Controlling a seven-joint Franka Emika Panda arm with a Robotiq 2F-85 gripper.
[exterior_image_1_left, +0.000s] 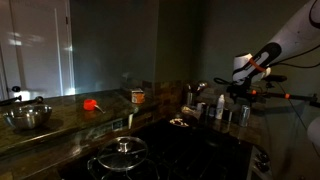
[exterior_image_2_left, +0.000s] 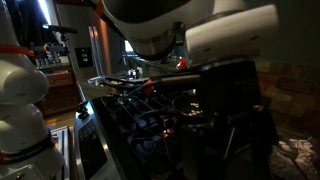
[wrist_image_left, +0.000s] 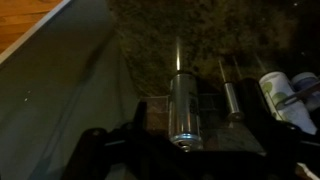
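My gripper stands open in the wrist view, its dark fingers (wrist_image_left: 105, 150) spread to either side of a tall shiny canister (wrist_image_left: 184, 105). I cannot tell how far above the canister the fingertips are. In exterior view 1 the gripper (exterior_image_1_left: 243, 93) is over the right end of the counter, just above a pale cylinder (exterior_image_1_left: 244, 116). The arm's large white body fills much of exterior view 2, where the fingertips are hard to make out.
A white bottle (wrist_image_left: 280, 98) and a slim metallic item (wrist_image_left: 231, 98) stand beside the canister. A lidded glass pot (exterior_image_1_left: 122, 154) sits on the dark stove. A steel bowl (exterior_image_1_left: 28, 117), red item (exterior_image_1_left: 91, 104) and orange-labelled tub (exterior_image_1_left: 138, 96) are on the left counter.
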